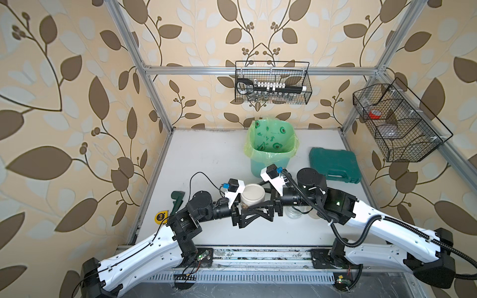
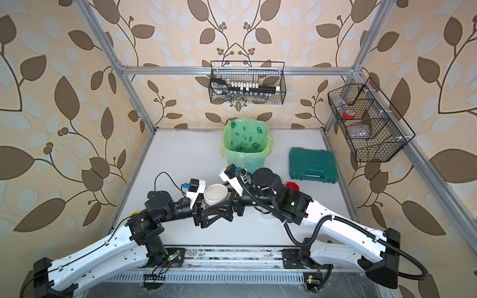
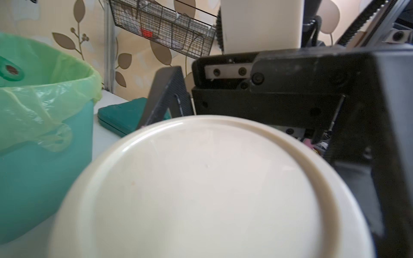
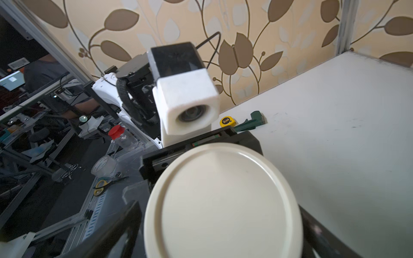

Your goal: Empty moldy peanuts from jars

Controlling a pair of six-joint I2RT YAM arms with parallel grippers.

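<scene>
A jar with a cream lid (image 1: 253, 193) is held up off the table by my left gripper, between my two grippers at the front middle, filling both wrist views; its contents are hidden. My left gripper (image 1: 247, 219) and right gripper (image 1: 264, 208) face each other from opposite sides of it, their fingers spread and overlapping around it, the right one open. A bin with a green liner (image 1: 270, 146) is just behind the jar.
A green case (image 1: 334, 165) lies at the right. Clear jars stand partly hidden under the right arm. A tape measure (image 1: 160, 217) and green tool (image 1: 177, 197) lie front left. Wire baskets (image 1: 273, 84) hang above. The back left table is clear.
</scene>
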